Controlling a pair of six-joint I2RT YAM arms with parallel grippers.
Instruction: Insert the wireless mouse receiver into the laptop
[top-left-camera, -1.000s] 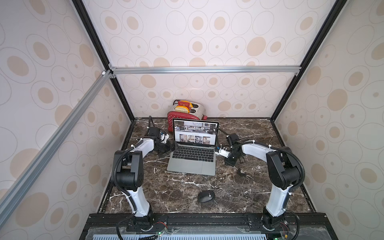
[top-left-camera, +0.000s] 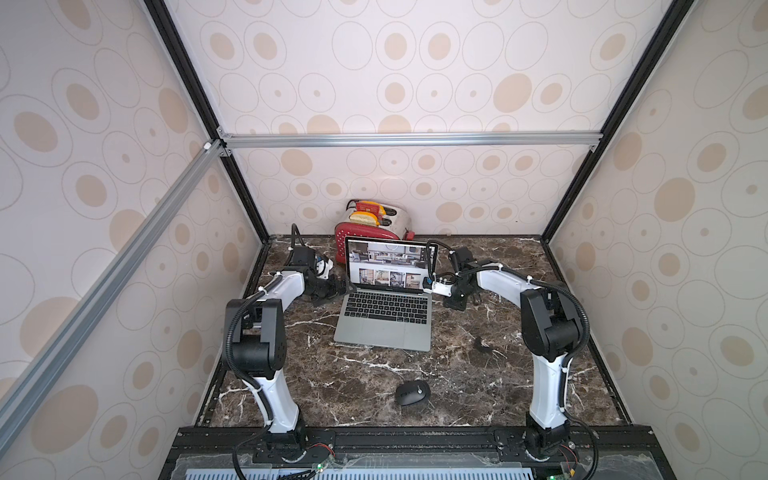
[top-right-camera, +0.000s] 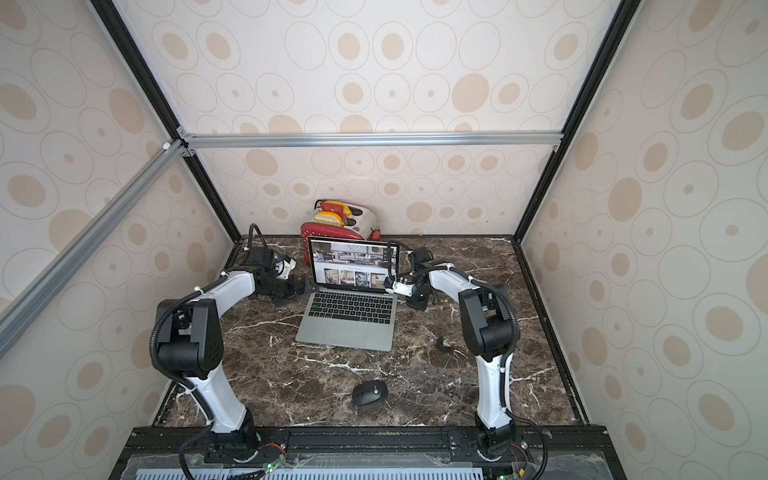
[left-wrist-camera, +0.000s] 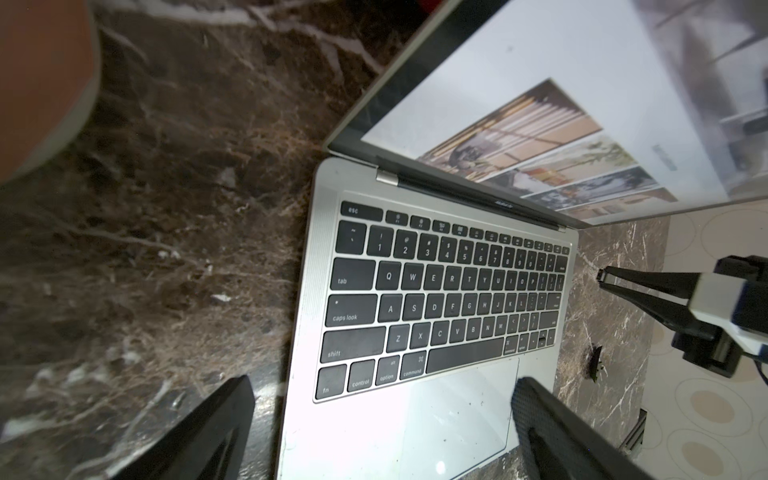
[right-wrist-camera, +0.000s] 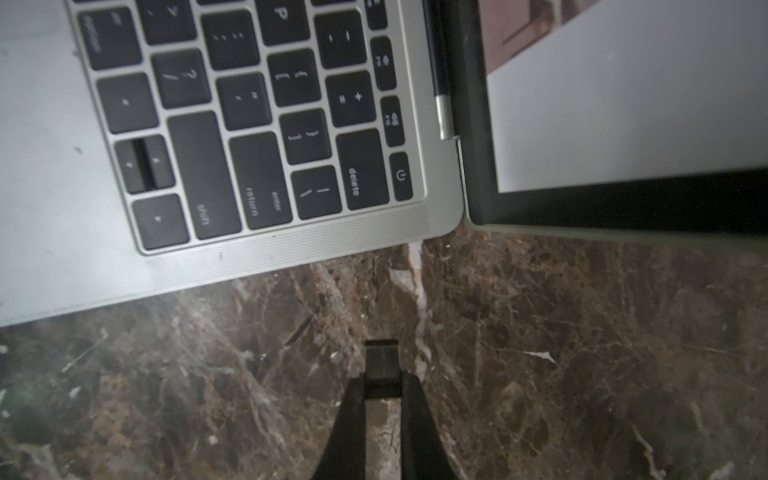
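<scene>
The silver laptop (top-left-camera: 382, 332) stands open in the middle of the marble table, its screen lit. In the right wrist view, my right gripper points at the marble just off the laptop's right edge, near the hinge corner. A small dark receiver (right-wrist-camera: 382, 361) sits between its fingertips, apart from the laptop's side. The left wrist view also shows the narrow right-hand fingers (left-wrist-camera: 640, 280) reaching toward that side. My left gripper is open and empty over the laptop's left edge. The laptop's right-side port is hidden.
A black mouse (top-left-camera: 412, 392) lies in front of the laptop. Behind the screen stands a red-and-cream toaster-like object (top-left-camera: 376, 222). A small dark item (top-left-camera: 481, 344) rests on the marble to the right. The table's front part is mostly clear.
My right arm has shifted left and toward the back, so its gripper is closer to the screen's hinge corner. The left arm has moved slightly left; laptop and mouse are unmoved.
</scene>
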